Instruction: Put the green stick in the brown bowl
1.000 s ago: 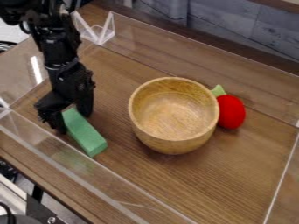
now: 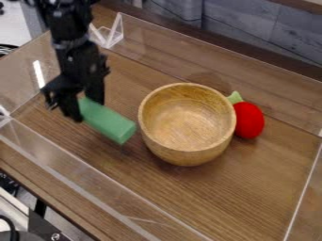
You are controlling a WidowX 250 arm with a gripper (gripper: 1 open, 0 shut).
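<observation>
The green stick (image 2: pixel 108 122) is to the left of the brown bowl (image 2: pixel 186 124), its near end close to the bowl's left side. My black gripper (image 2: pixel 71 113) reaches in from the top left and is shut on the stick's far end. Motion blurs the fingers, and they cover part of the stick. The bowl stands upright on the wooden table, and its inside is empty.
A red round object (image 2: pixel 248 121) with a green top sits just right of the bowl. Bare wooden table (image 2: pixel 189 202) lies in front. Clear plastic edging runs along the left side, and a dark cable shows at the lower left corner.
The gripper and the green stick have moved slightly away from the front edge, and the stick's near end has swung right toward the bowl. The bowl and the red object have not moved.
</observation>
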